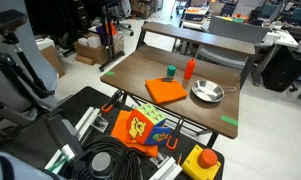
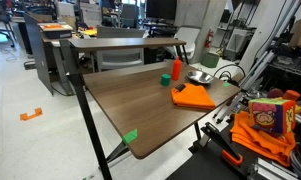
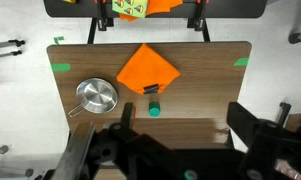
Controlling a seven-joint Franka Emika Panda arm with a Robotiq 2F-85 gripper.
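Note:
An orange cloth (image 1: 167, 91) lies flat on the wooden table (image 1: 140, 72). Behind it in exterior view 1 stand a small green cup (image 1: 171, 72) and a red bottle (image 1: 189, 69). A silver pan (image 1: 207, 91) with a handle rests to the right. Seen from above in the wrist view, my gripper is open, its dark fingers wide apart. The green cup (image 3: 154, 108) appears ahead of the gap, with the cloth (image 3: 147, 70) farther up and the pan (image 3: 96, 96) to the left. Nothing shows held. Neither exterior view shows the gripper clearly.
A raised shelf (image 2: 125, 43) runs along one side of the table. Off the opposite edge, a colourful toy cube (image 1: 140, 127) sits on orange cloth among cables and black rails. Green tape (image 2: 130, 136) marks the tabletop. Much of the tabletop around the cloth is bare.

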